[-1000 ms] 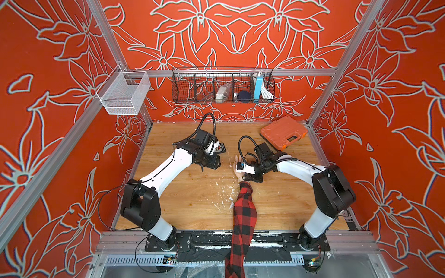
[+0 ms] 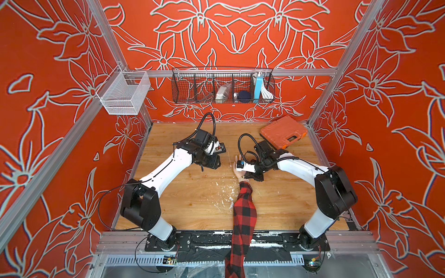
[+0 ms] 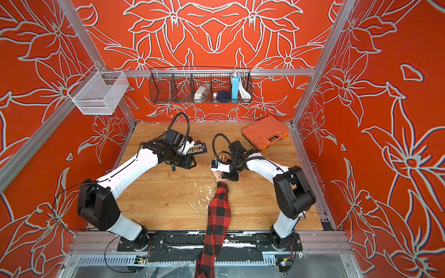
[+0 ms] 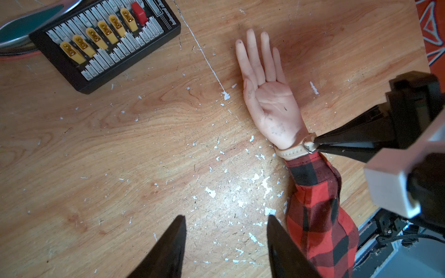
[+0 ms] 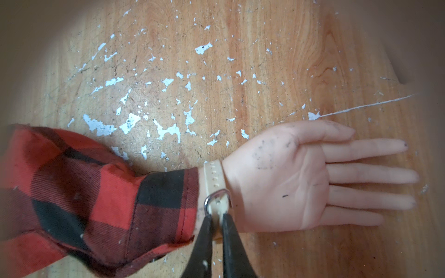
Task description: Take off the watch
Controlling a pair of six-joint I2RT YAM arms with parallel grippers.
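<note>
A mannequin hand (image 5: pixel 287 180) lies palm up in a red-black plaid sleeve (image 5: pixel 116 199), wearing a cream watch strap (image 5: pixel 213 176) with a metal buckle (image 4: pixel 308 147). My right gripper has its narrow fingertips at the strap by the buckle, close together; whether they grip it is unclear. The watch face is hidden. My left gripper hangs open over bare table to the left of the wrist, nothing between its fingers.
A black connector board (image 4: pixel 106 44) lies behind the left gripper. An orange case (image 2: pixel 283 132) sits at the back right; wire baskets (image 2: pixel 222 85) hang on the walls. The table's left front is clear.
The right arm has shifted very slightly at the wrist. The left arm and the hand look the same.
</note>
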